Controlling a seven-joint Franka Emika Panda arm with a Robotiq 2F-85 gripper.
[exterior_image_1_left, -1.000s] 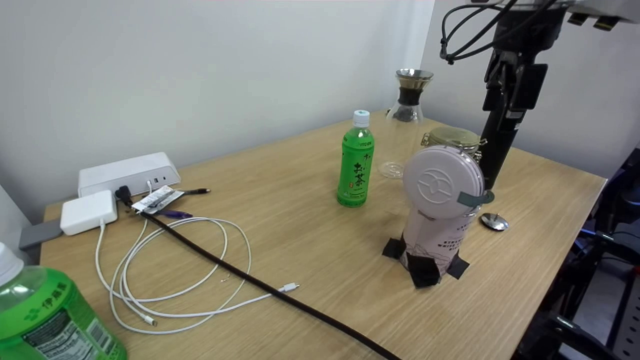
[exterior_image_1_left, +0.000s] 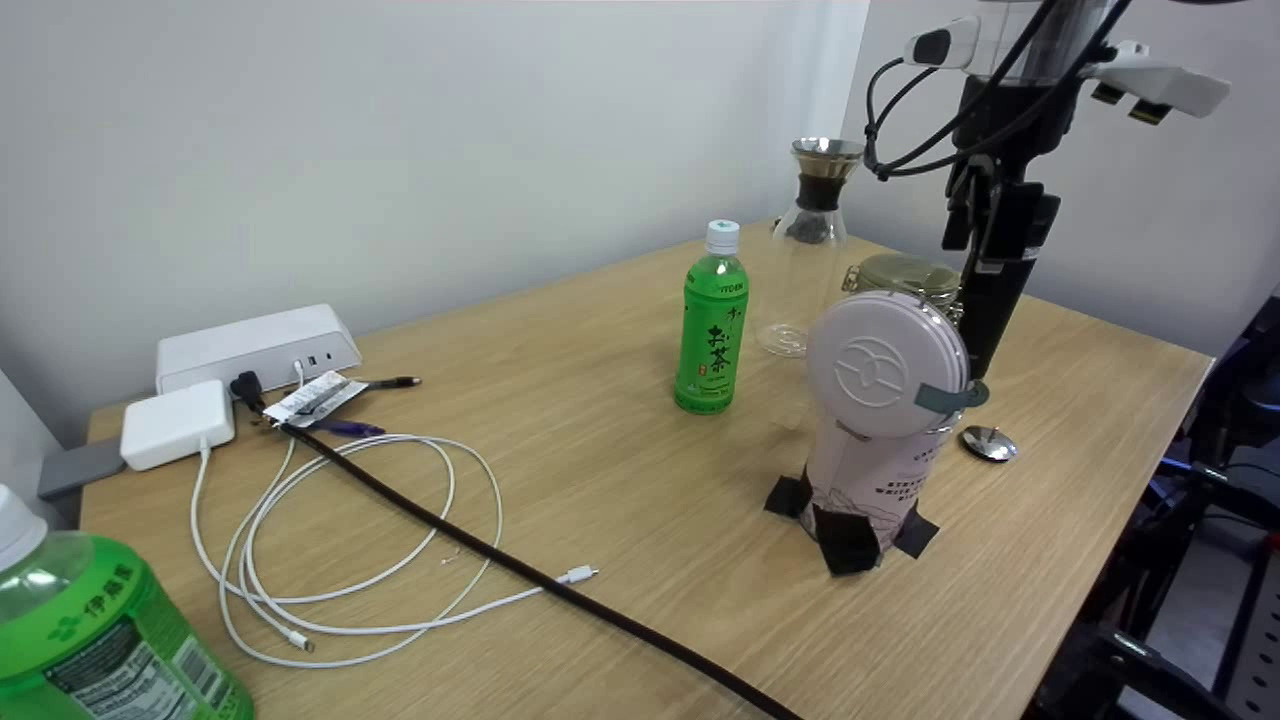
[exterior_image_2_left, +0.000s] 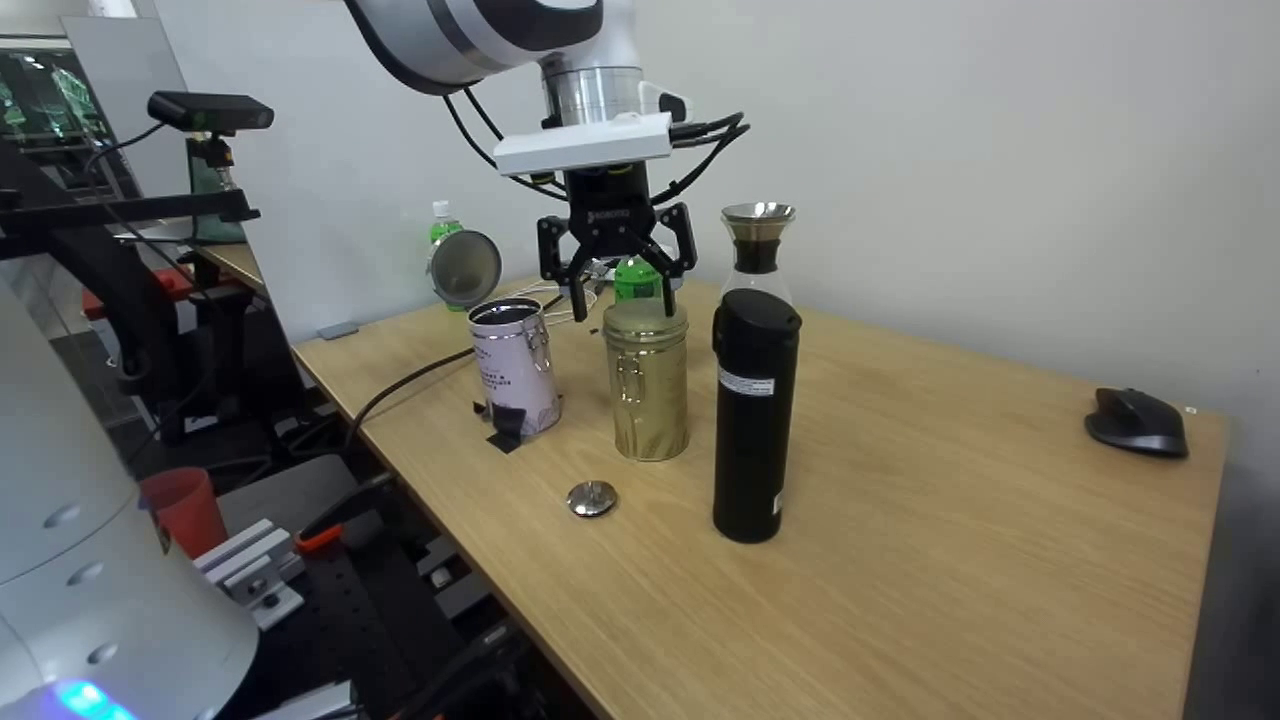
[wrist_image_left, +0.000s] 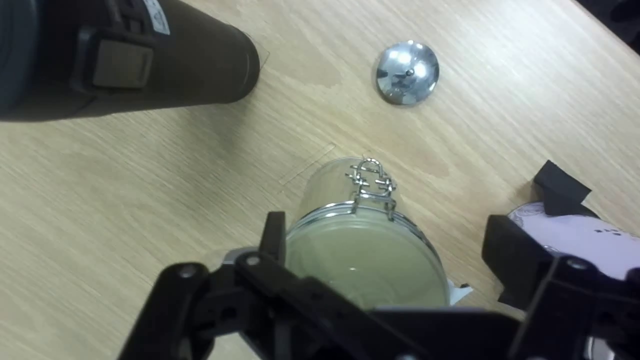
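Observation:
My gripper (exterior_image_2_left: 624, 312) points down over the clear-lidded clasp jar (exterior_image_2_left: 649, 402), its fingers spread wide and empty. From the wrist view, the jar's greenish round lid (wrist_image_left: 360, 255) lies between the two fingertips, closer to the left one. The wire clasp (wrist_image_left: 373, 186) faces away from the gripper's body. The right finger (wrist_image_left: 513, 252) overlaps part of a pink tin (wrist_image_left: 576, 237). That tin (exterior_image_2_left: 518, 372) stands open beside the jar, its lid (exterior_image_2_left: 465, 268) tipped back and black tape at its base. Whether a fingertip touches the jar cannot be told.
A tall black flask (exterior_image_2_left: 753, 432) stands close to the jar. A small metal lid (exterior_image_2_left: 591, 498) lies in front. Behind are a glass carafe (exterior_image_1_left: 810, 264) and a green tea bottle (exterior_image_1_left: 713, 324). Cables (exterior_image_1_left: 396, 564) spread across one end; the table near the mouse (exterior_image_2_left: 1136, 421) is mostly clear.
In exterior view 1, the arm and gripper have shifted left and somewhat lower. The jar, tin, bottles and small lid have stayed where they were.

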